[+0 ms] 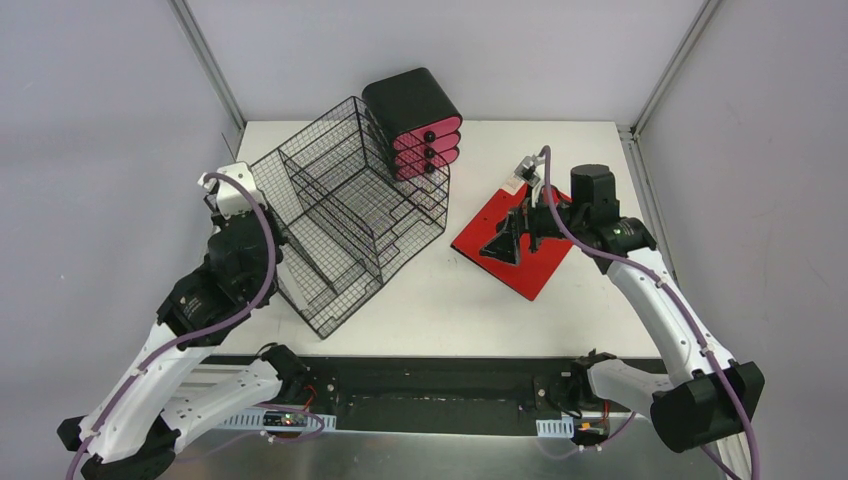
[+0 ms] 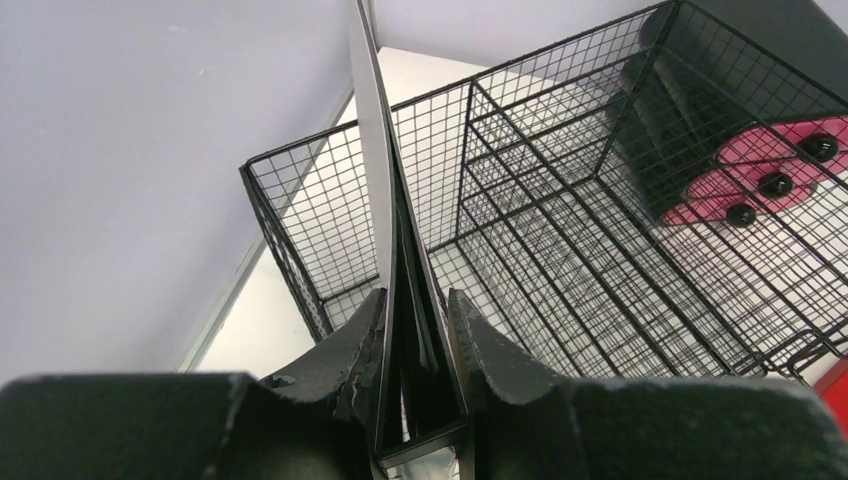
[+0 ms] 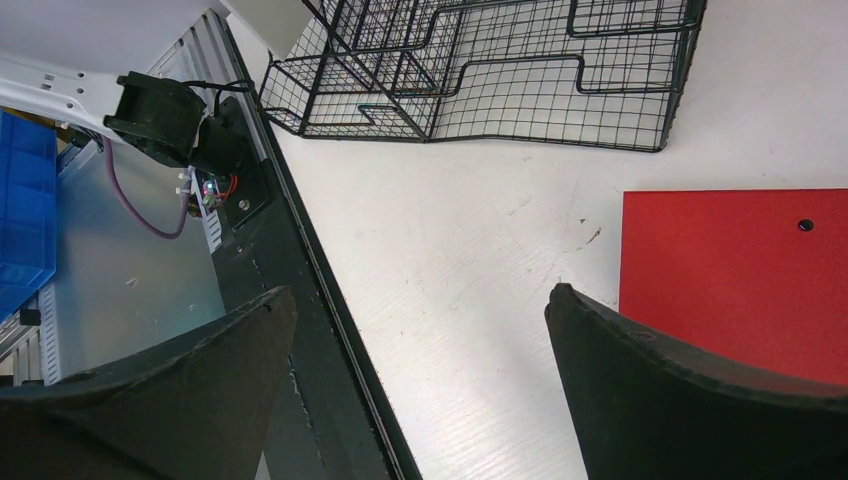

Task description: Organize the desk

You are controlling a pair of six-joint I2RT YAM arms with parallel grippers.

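A black wire rack [image 1: 360,200] with dividers stands on the desk's left half. In the left wrist view my left gripper is shut on a tall, thin white-and-black flat item [image 2: 372,140] standing upright at the rack's left section; whether it rests on the rack's floor is unclear. From above, my left arm largely hides it. A red flat folder [image 1: 530,270] lies at the right, with my right gripper [image 1: 510,235] over it, open and empty in the right wrist view [image 3: 420,400].
A black organizer with pink drawer fronts [image 1: 410,110] stands at the back, against the rack. Bare desk [image 1: 500,330] lies along the front and between rack and folder. Walls close in the sides and back.
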